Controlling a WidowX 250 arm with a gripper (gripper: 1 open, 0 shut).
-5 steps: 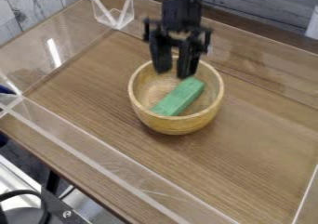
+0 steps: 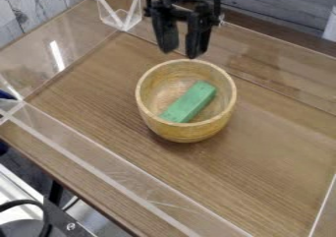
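Note:
My gripper (image 2: pixel 179 42) hangs at the top middle, its two dark fingers pointing down above and just behind a round tan bowl (image 2: pixel 149 93). The fingers stand apart, with nothing visible between them. A green block (image 2: pixel 190 101) lies tilted diagonally inside the bowl.
The wooden table (image 2: pixel 92 133) is clear around the bowl, front and right. A clear angular object (image 2: pixel 120 10) stands at the back left, left of my arm. Dark cables lie off the table's left edge at the lower left.
A second ago my gripper was lower, over the back of the bowl; it has risen back and away from it. The bowl and green block look nearly unchanged.

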